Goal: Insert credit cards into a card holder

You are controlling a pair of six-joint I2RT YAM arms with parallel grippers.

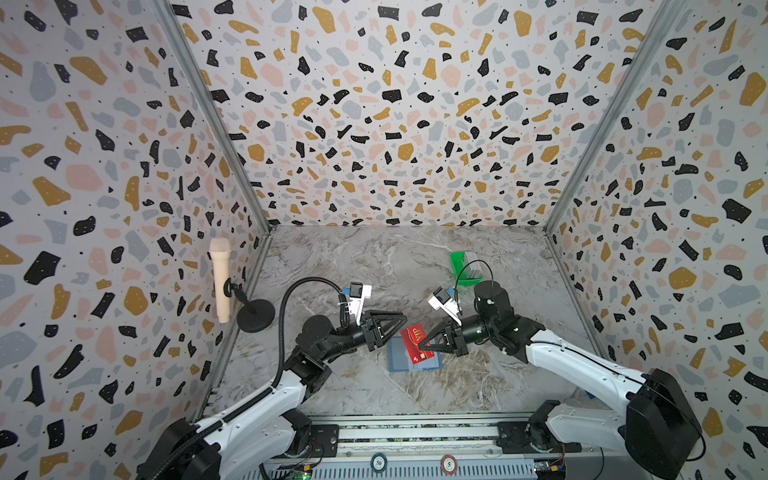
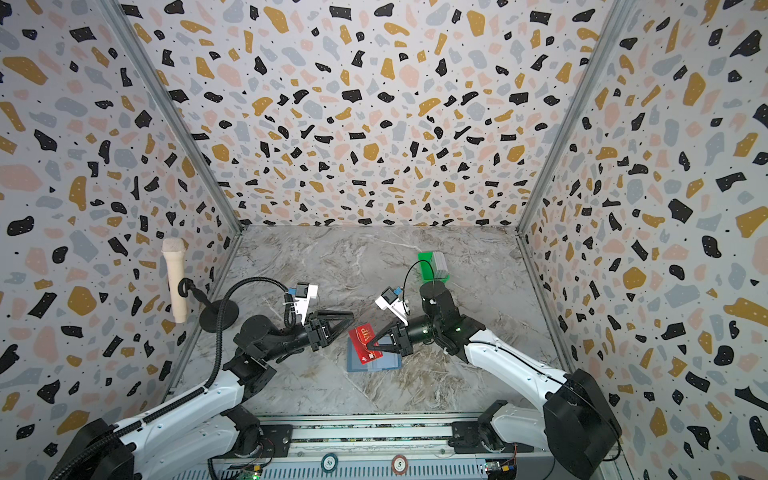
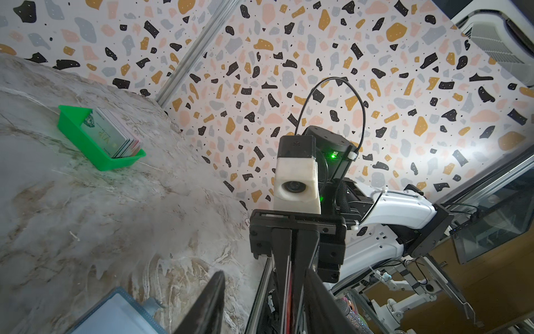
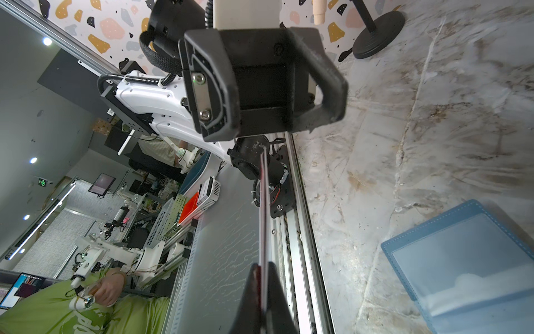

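A red card with gold letters (image 1: pixel 415 342) hangs above the table in my right gripper (image 1: pixel 425 344), whose fingers are shut on one edge of it. In the right wrist view the card (image 4: pixel 263 222) shows edge-on as a thin strip running between the fingertips. My left gripper (image 2: pixel 351 321) stands open just left of the card, holding nothing and not touching it as far as shows. Below the card lies the blue card holder (image 1: pixel 397 364), spread open flat; the card covers part of it from above. Its clear pocket (image 4: pixel 467 267) shows in the right wrist view.
A green box (image 3: pixel 89 142) with several upright cards (image 3: pixel 114 133) stands toward the back right. At the left stands a black round-based stand (image 1: pixel 256 316) with a pale handle. The marble table between is mostly clear.
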